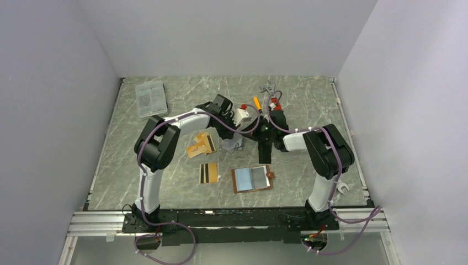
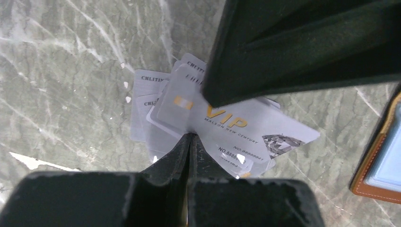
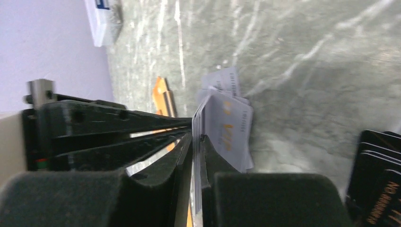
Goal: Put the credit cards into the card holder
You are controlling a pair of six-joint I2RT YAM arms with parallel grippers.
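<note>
White VIP cards (image 2: 227,123) lie in a loose pile on the marble table, between the two arms. My right gripper is shut on a thin stack of these white cards, tilted up on edge above others in the pile. My left gripper is shut, its tips right against the cards; nothing shows between its fingers. The brown card holder (image 1: 234,183) lies open at the front, blue and grey sleeves showing. Gold cards (image 1: 208,173) lie left of it, with more gold cards (image 1: 197,149) behind. Black cards (image 3: 378,175) lie to the right.
A clear plastic box (image 1: 150,99) stands at the back left. Pliers (image 1: 276,104) and an orange-handled tool (image 1: 257,103) lie at the back, and a wrench (image 1: 342,187) at the front right. The front left table is bare.
</note>
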